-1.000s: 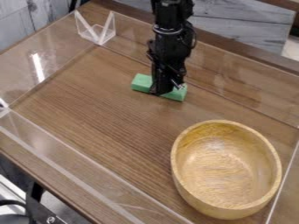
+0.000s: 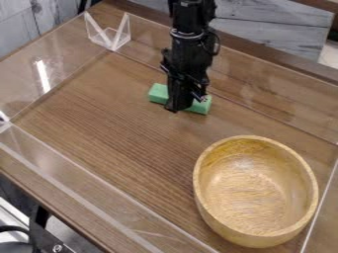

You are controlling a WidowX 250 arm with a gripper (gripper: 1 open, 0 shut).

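A black robot arm reaches down from the top middle, its gripper (image 2: 177, 101) low over a green block (image 2: 199, 105) on the wooden table (image 2: 93, 148). The gripper covers the middle of the block. The fingers look close together, but whether anything sits between them is too small to tell.
A cream oval bowl (image 2: 255, 188) stands at the lower right. A clear plastic piece (image 2: 109, 32) is at the upper left, near the table's back. The left and middle of the table are otherwise bare. Pale boards lie along the back right.
The gripper has shifted very slightly at the green block, which stays in about the same place. Little else differs.
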